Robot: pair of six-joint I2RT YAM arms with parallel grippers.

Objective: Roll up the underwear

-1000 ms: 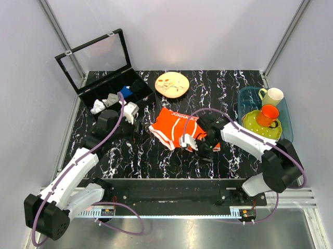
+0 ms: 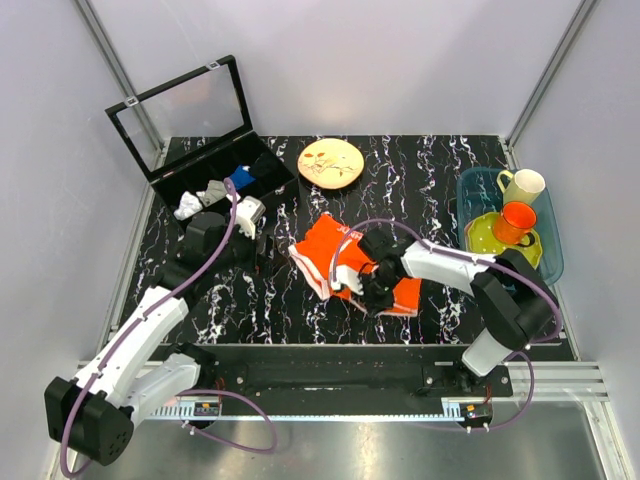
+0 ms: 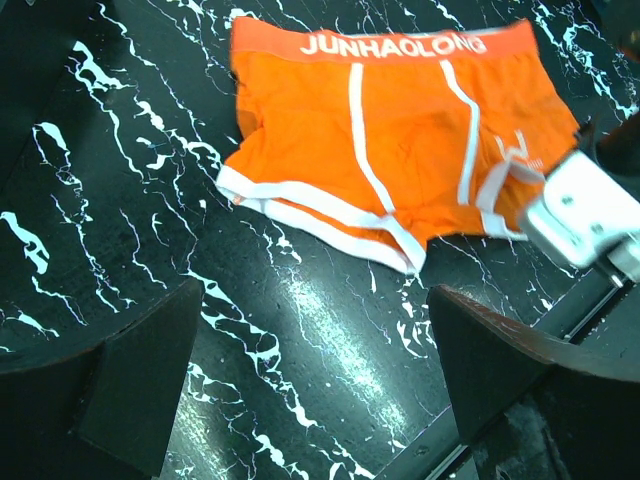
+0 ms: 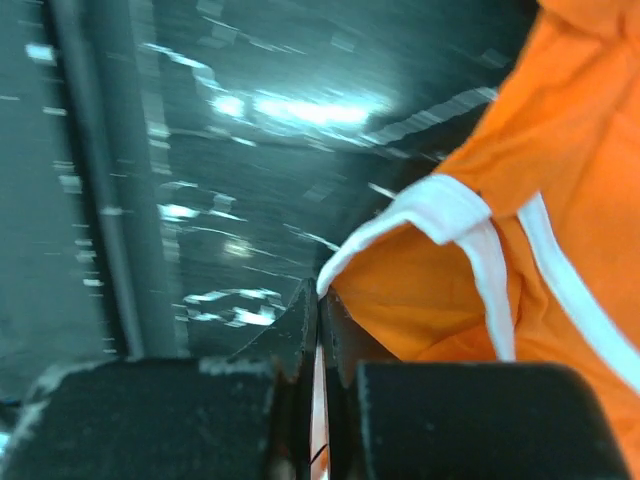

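Note:
The orange underwear point(image 2: 325, 240) with white trim lies on the black marbled table, its lettered waistband point(image 3: 390, 42) toward the back. In the top view the right arm covers much of its right half. My right gripper is shut, with the white leg hem point(image 4: 425, 205) running into its fingertips and a strip of cloth showing between the fingers. Left of the cloth and apart from it, my left gripper point(image 2: 268, 256) stands open; in the left wrist view bare table shows between its fingers.
A black box point(image 2: 185, 180) with its lid raised holds white, grey and blue cloths at the back left. Behind the underwear is a yellow plate point(image 2: 331, 163). A blue tray point(image 2: 468, 200) with mugs and a green dish stands at the right.
My right gripper has moved left and toward the table's front edge. The underwear has shifted and turned slightly, its waistband now more slanted. My left arm stays put.

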